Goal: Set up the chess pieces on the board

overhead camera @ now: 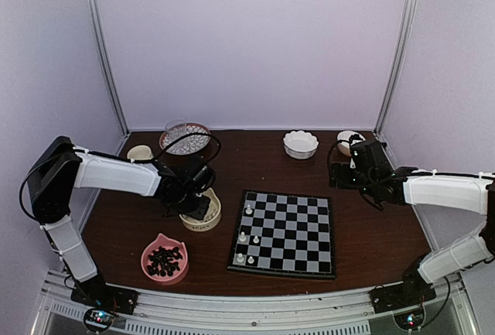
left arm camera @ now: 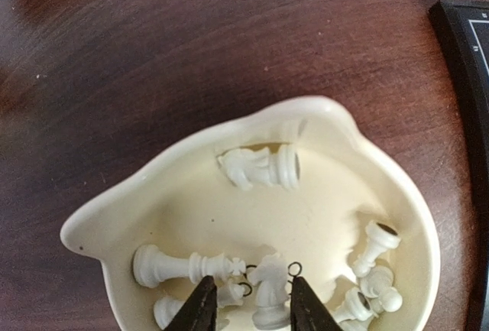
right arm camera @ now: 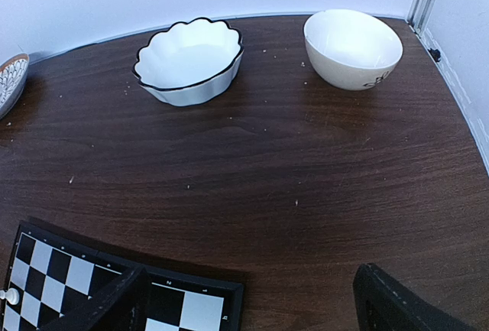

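Observation:
A cream bowl (overhead camera: pixel 199 223) (left arm camera: pixel 214 209) holds several white chess pieces lying on their sides. My left gripper (overhead camera: pixel 199 211) is low over it, fingers part open around the near end of the bowl, a white piece (left arm camera: pixel 269 289) between or just beyond them; contact cannot be told. The chessboard (overhead camera: pixel 290 234) (right arm camera: pixel 65 285) has several white pieces standing along its left side. A pink bowl (overhead camera: pixel 165 273) holds black pieces. My right gripper (overhead camera: pixel 336 174) stands open above the table, right of and behind the board, nothing between its fingers.
A scalloped bowl (overhead camera: pixel 300 148) (right arm camera: pixel 187 86) and a white bowl (right arm camera: pixel 351 71) stand at the back right. A patterned plate (overhead camera: pixel 193 141) and a cream cup (overhead camera: pixel 139 152) are at the back left. The table between board and back bowls is clear.

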